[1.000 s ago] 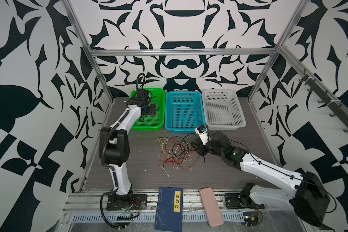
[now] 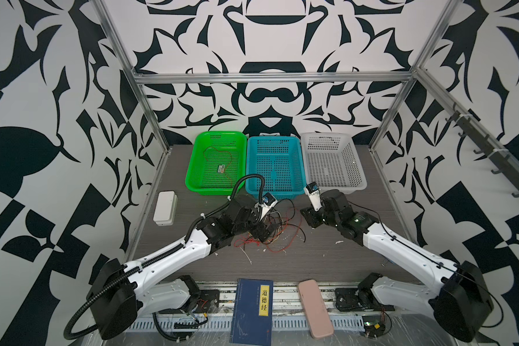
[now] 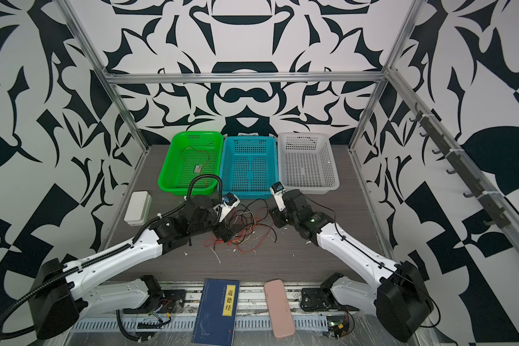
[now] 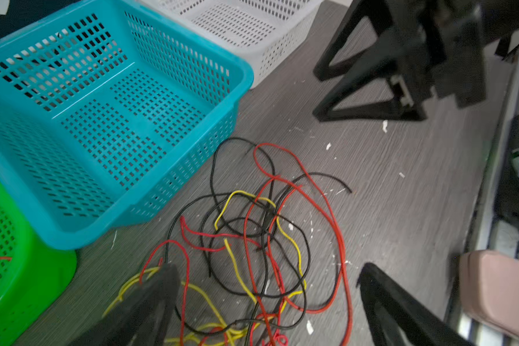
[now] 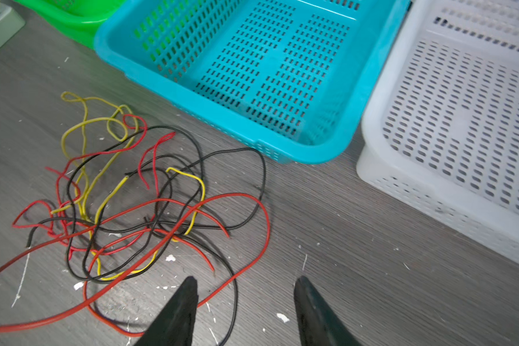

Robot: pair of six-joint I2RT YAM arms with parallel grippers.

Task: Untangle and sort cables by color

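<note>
A tangle of red, yellow and black cables [image 5: 121, 196] lies on the table before the baskets. My left gripper is open above the tangle, blurred fingers apart. My right gripper hangs open just right of it, with nothing between its fingers. The green basket [image 3: 170, 178] holds a red cable and a small light piece. The blue basket [image 5: 242, 132] and the white basket [image 5: 444, 201] appear empty.
A white box [image 2: 165, 207] lies at the left. A blue book [image 2: 245, 311] and a pink case [image 2: 315, 308] lie along the front rail. The table's right part is clear apart from small scraps.
My right gripper has moved slightly up and to the right.
</note>
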